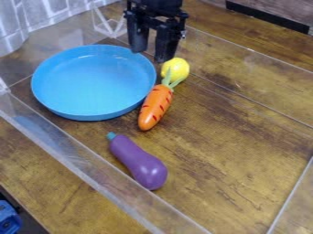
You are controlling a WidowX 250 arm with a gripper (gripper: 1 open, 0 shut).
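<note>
The dark robot gripper (153, 44) is at the top centre, above the back rim of the blue plate (86, 84) and just behind the yellow object (177, 69); whether it is open or shut is unclear. An orange toy carrot (156, 104) with green top lies right of the plate. A purple toy eggplant (138, 163) lies in the lower middle. The plate is empty.
The wooden table (239, 146) is clear on the right and at lower left. A clear edge or wall runs along the left and bottom, with a small blue object (6, 219) outside it at lower left.
</note>
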